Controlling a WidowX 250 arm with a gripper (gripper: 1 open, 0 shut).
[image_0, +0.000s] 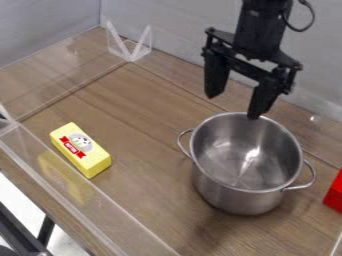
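My black gripper (241, 84) hangs at the upper middle right, its two fingers apart with nothing visible between them, above the back rim of a steel pot (243, 185) with two handles. The pot stands upright on the wooden table (140, 120) and looks empty. A yellow box (80, 155) with a red and white label lies at the left.
A red object (334, 195) is cut off at the right edge. Clear panels edge the table at left and front, and a clear V-shaped piece (127, 45) stands at the back left. The middle and back left are otherwise clear.
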